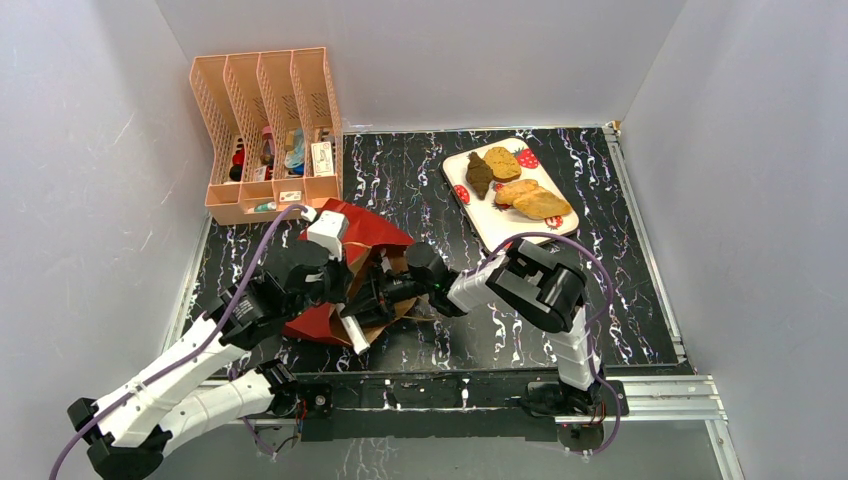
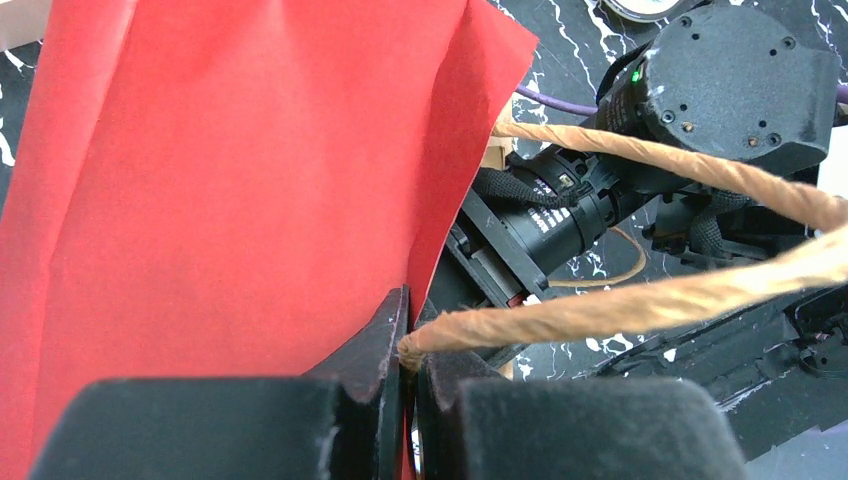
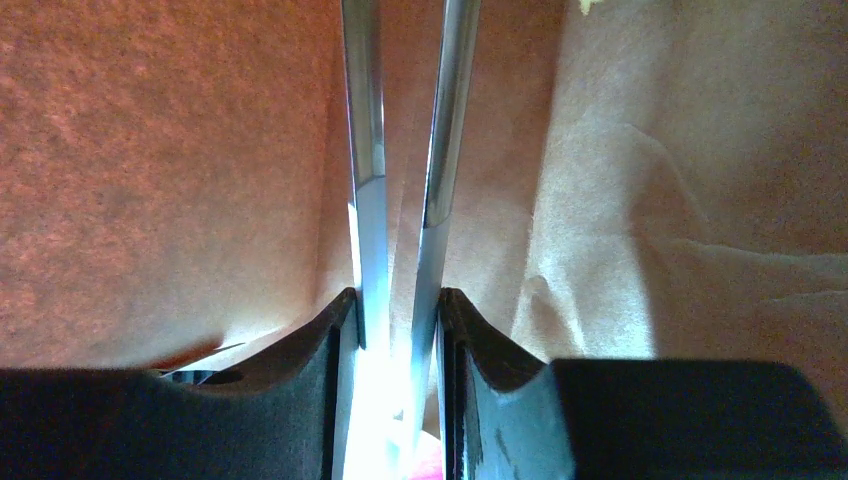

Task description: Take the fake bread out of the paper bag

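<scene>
The red paper bag (image 2: 250, 200) lies on its side at left centre, its brown mouth toward the right. Closed at that mouth's edge, my left gripper pinches the red rim, where the twine handle (image 2: 580, 320) begins. My right gripper reaches into the opening. Its fingers press from both sides on tongs (image 3: 369, 230), whose two metal arms stand slightly apart. Brown inner paper (image 3: 590, 230) fills the right wrist view; a small pale yellow bit shows at its top edge, too little to identify. The tongs' tips are out of frame.
Upper right, a tray (image 1: 459, 172) with strawberry prints bears several bread pieces (image 1: 541, 204). An orange divided rack (image 1: 225, 95) with small goods stands at the back left. Bare black marble tabletop (image 1: 610, 290) lies to the right.
</scene>
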